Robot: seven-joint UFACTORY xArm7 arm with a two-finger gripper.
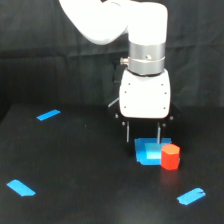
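My gripper [144, 139] points down with its two thin dark fingers apart, so it is open. Below and just in front of the fingers lies a blue square piece [142, 156] with a lighter patch in it. Whether the fingertips touch this piece I cannot tell. A red block [171, 157] with a six-sided outline stands at the right front corner of the blue piece, outside the fingers.
Flat blue strips lie on the black table [90, 165]: one at the far left [48, 115], one at the near left [20, 188] and one at the near right [191, 197]. The table's left middle is clear.
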